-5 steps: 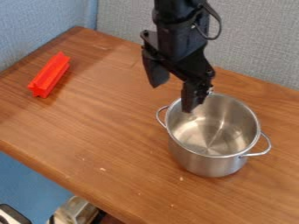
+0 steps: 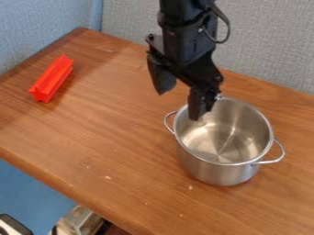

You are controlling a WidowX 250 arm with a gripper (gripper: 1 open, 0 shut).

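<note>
A black robot arm reaches down from the top of the camera view, its gripper (image 2: 182, 92) open, with one finger to the left and the other just over the back rim of a steel pot (image 2: 226, 156). The pot stands on the wooden table at the right, a handle on each side, and looks empty. A red oblong object (image 2: 51, 78) lies at the far left of the table, well apart from the gripper.
The wooden table (image 2: 110, 156) is clear in the middle and front left. Padded walls stand behind it and at the left. Its left edge drops to a blue floor with some metal hardware at the bottom left.
</note>
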